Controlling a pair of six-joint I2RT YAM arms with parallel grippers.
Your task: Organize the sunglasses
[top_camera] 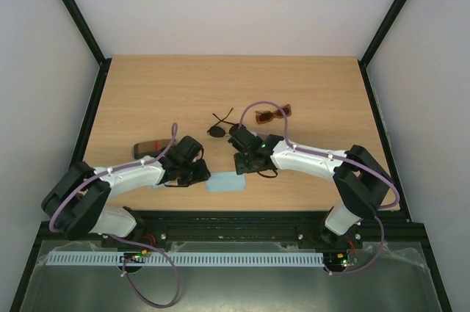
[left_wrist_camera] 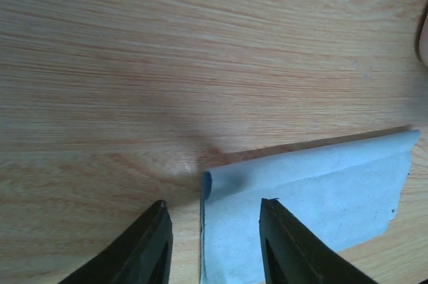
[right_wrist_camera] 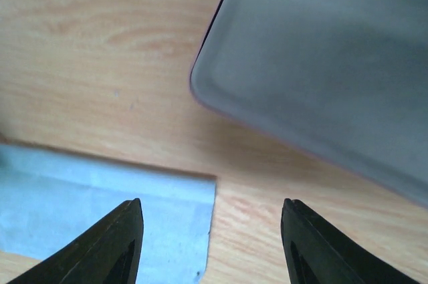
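Black sunglasses (top_camera: 217,131) with crossed temples lie at the table's middle, and brown sunglasses (top_camera: 273,114) lie to their right. A light blue folded cloth (top_camera: 225,182) lies near the front edge. My left gripper is open over the cloth's left end, empty. My right gripper is open over the cloth's right end, also empty. A grey case (right_wrist_camera: 314,77) with rounded corners fills the upper right of the right wrist view; in the top view my right arm hides most of it.
A dark brown case with a red stripe (top_camera: 150,148) lies at the left, partly behind my left arm. The back of the wooden table (top_camera: 169,81) is clear. Walls and a black frame surround it.
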